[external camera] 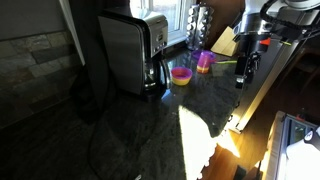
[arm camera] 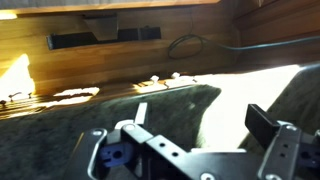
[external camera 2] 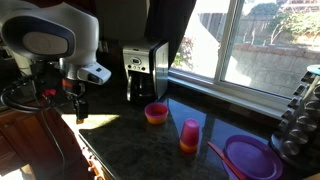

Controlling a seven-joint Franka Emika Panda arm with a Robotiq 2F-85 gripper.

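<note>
My open gripper point(external camera: 242, 76) hangs near the counter's right edge in exterior view 1, with nothing between its fingers. In exterior view 2, the gripper point(external camera 2: 80, 112) is at the left, well apart from the dishes. The wrist view shows the spread fingers point(arm camera: 88, 152) over the counter edge and the wooden floor. A pink bowl point(external camera 2: 156, 108) with an orange-yellow lower part sits on the dark counter near the coffee maker point(external camera 2: 145, 68). Closer to the front stands a pink cup point(external camera 2: 190, 130) with orange at its base. A purple plate point(external camera 2: 262, 160) lies farther right.
A long red utensil point(external camera 2: 228, 162) rests by the plate's left edge. The spice rack point(external camera 2: 298, 118) stands by the window. In exterior view 1, much of the dark counter point(external camera: 150, 135) is bare, with a bright sun patch near its edge.
</note>
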